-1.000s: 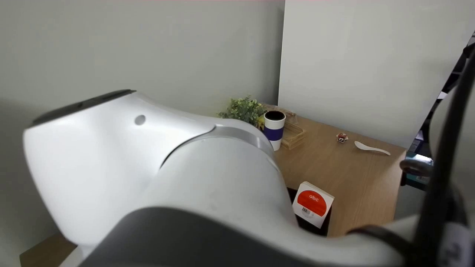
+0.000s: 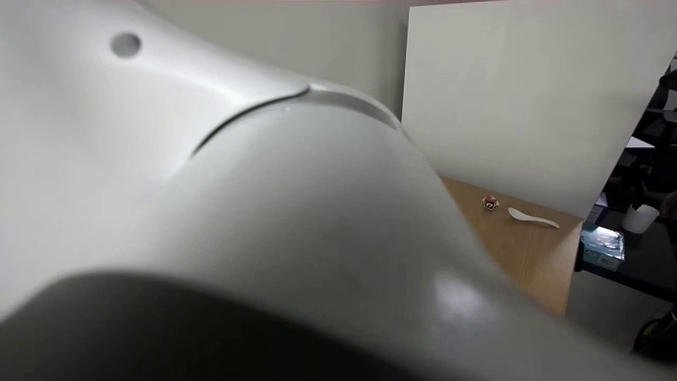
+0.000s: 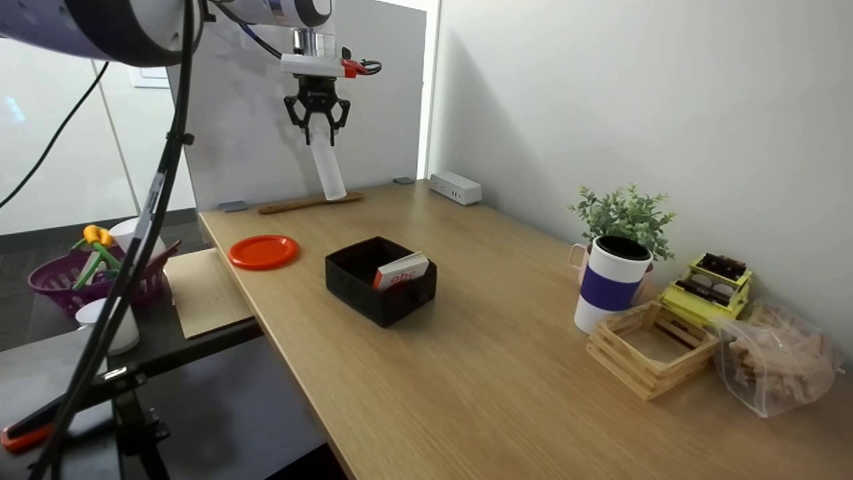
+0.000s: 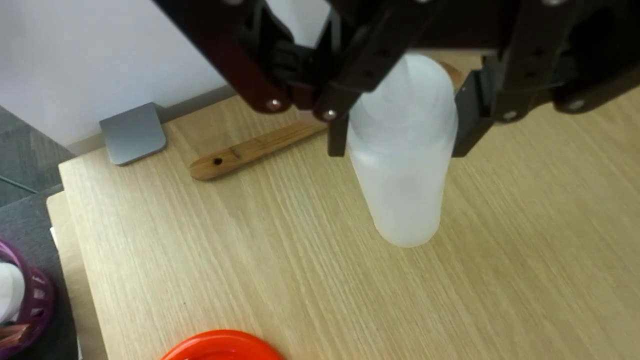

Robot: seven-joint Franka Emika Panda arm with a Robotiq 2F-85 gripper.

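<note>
A frosted white cylinder (image 3: 328,167), like a cup or bottle, hangs slightly tilted from my gripper (image 3: 320,137) above the far end of the table. In the wrist view its rounded upper part is pinched between the two black fingers, with the gripper shut on it. The cylinder's lower end (image 4: 411,210) points down over bare wood, and whether it touches the table is hard to tell. In exterior view 1 my arm's white link (image 2: 304,209) fills most of the picture and hides the gripper.
A wooden utensil (image 4: 252,150) lies behind the cylinder. An orange-red plate (image 3: 264,252) and a black box (image 3: 380,280) holding an abc card pack (image 3: 400,271) sit nearer. Along the wall stand a blue-banded tumbler (image 3: 612,284), a plant (image 3: 624,216) and a wooden crate (image 3: 652,348). Mid-table is clear.
</note>
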